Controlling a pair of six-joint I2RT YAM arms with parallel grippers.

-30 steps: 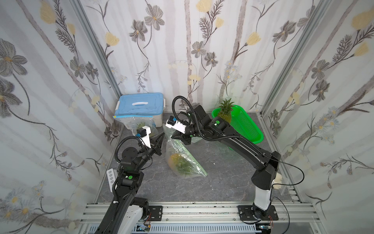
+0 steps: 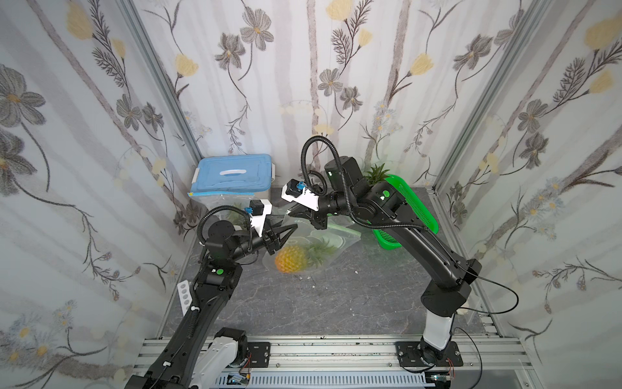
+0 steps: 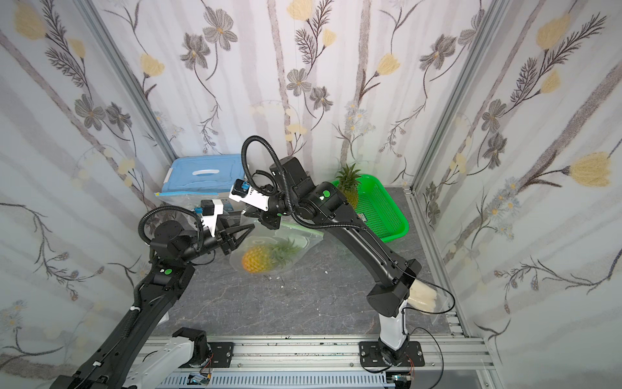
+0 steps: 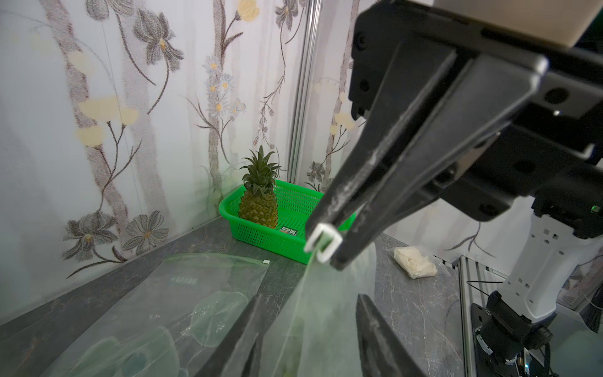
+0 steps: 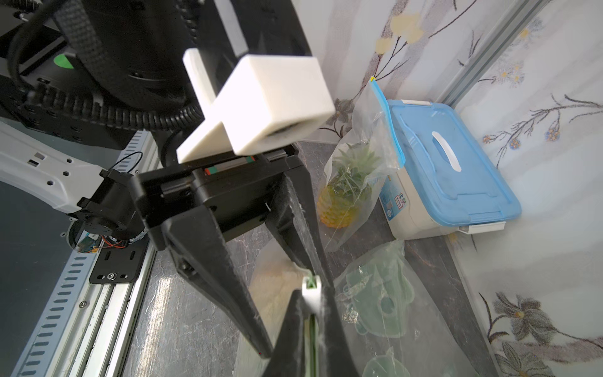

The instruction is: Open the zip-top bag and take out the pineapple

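A clear zip-top bag (image 2: 345,241) hangs over the middle of the table with a yellow pineapple (image 2: 291,258) inside it, leaves pointing right. My right gripper is shut on the bag's zip corner, beside the white slider (image 5: 311,292). In the left wrist view, that slider (image 4: 323,241) shows at the tips of the right fingers (image 4: 433,150). My left gripper is open just below, its fingers (image 4: 383,339) on either side of the hanging bag film. Whether the zip is parted cannot be told.
A green basket (image 4: 257,237) holding another pineapple (image 4: 258,204) stands at the back right. A flat empty bag (image 4: 194,282) lies behind. At the back left are a blue-lidded box (image 5: 449,163) and another bagged pineapple (image 5: 342,194). The front table is clear.
The bag has swung and risen, its zip edge turning from slanting toward the front to running more sideways. Both grippers have moved slightly right and toward the back; the left has come closer to the right.
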